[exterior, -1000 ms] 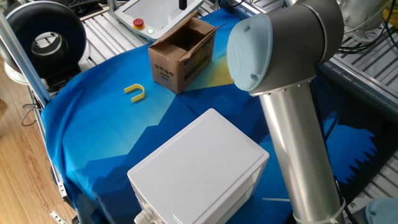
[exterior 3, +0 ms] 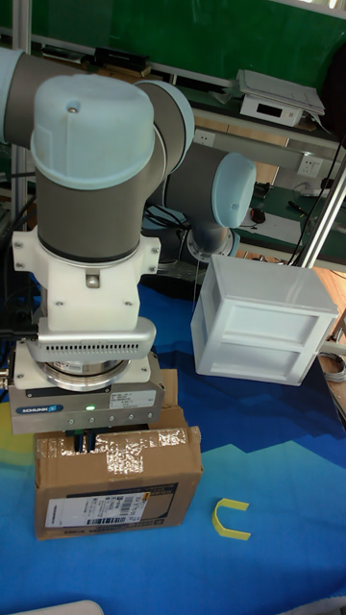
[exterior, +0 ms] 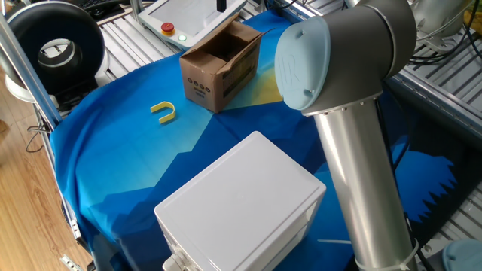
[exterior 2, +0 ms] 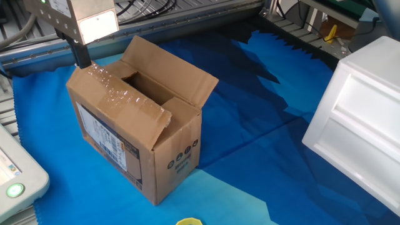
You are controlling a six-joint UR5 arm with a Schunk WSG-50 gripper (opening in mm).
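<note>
An open-topped cardboard box stands upright on the blue cloth, its flaps raised and a label on one long side. My gripper hangs over one end of that box in exterior view 3. One dark finger reaches down to the box's corner beside the taped flap in exterior view 2; whether it touches the cardboard is unclear. How far apart the fingers stand does not show. A yellow U-shaped piece lies flat on the cloth, clear of the box. The white drawer unit stands farther off.
A control tablet lies at the cloth's edge near the box. The arm's upper links rise beside the drawer unit. A black ring-shaped object is at the far left. Open cloth spreads around the yellow piece.
</note>
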